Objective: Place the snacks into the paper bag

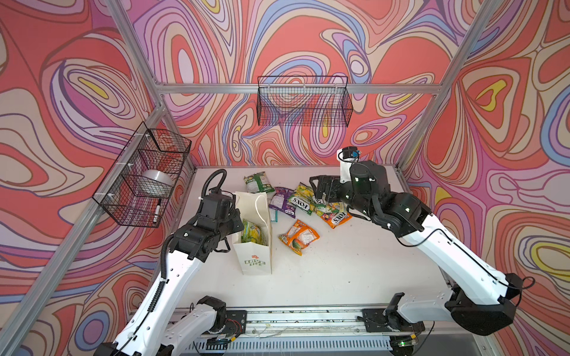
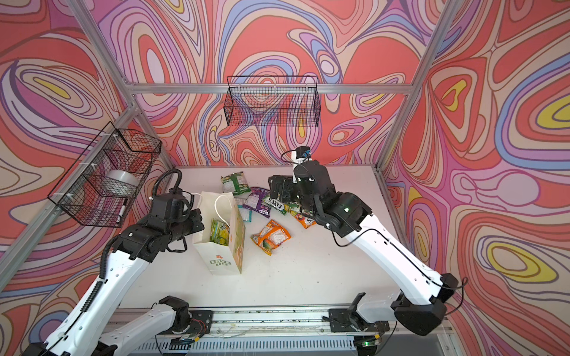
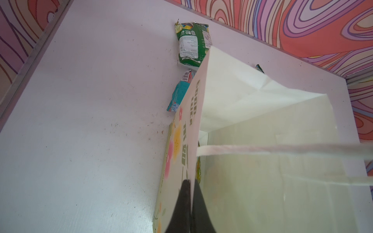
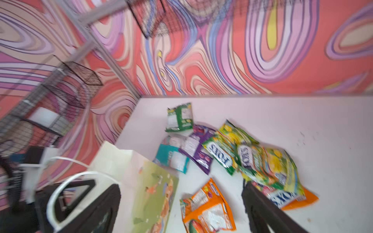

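The white paper bag (image 1: 256,264) stands upright at the left of the table, its mouth open. A green-yellow snack packet (image 2: 219,232) shows inside it. My left gripper is shut on the bag's rim, pinching the thin paper wall. Over the table's back right, my right gripper is open with nothing between its fingers. Still on the table are an orange packet (image 1: 299,237), a purple packet (image 4: 197,147), a blue packet (image 4: 171,152), a green packet (image 4: 179,117) and several overlapping Fox's packets (image 4: 268,163).
The bag's white handle (image 3: 272,150) stretches across its opening in the left wrist view. Wire baskets hang on the left frame (image 1: 145,178) and back wall (image 1: 304,106). The table's front and right are clear.
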